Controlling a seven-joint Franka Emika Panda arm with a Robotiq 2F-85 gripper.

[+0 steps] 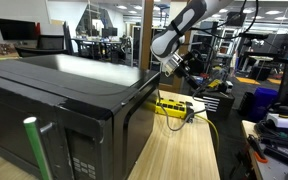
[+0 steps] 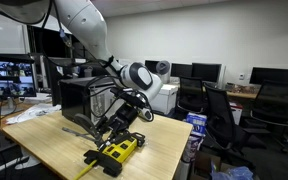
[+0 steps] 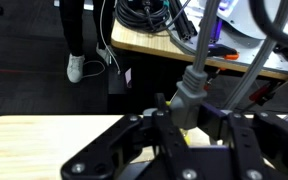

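In the wrist view, a grey rod-like thing runs from the top of the picture down to my gripper. The gripper appears shut on it, with dark finger parts on both sides. Exterior view 2 has the gripper low over the wooden table, close to a yellow power strip. A thin grey piece shows to the left of it. Only a sliver of yellow shows behind the gripper in the wrist view. The fingertips are small and partly hidden in both exterior views.
A big black box-shaped appliance fills the left of exterior view 1. Yellow cord trails off the table's right side. Bare wood lies in front of the strip. Office chairs stand beyond the table.
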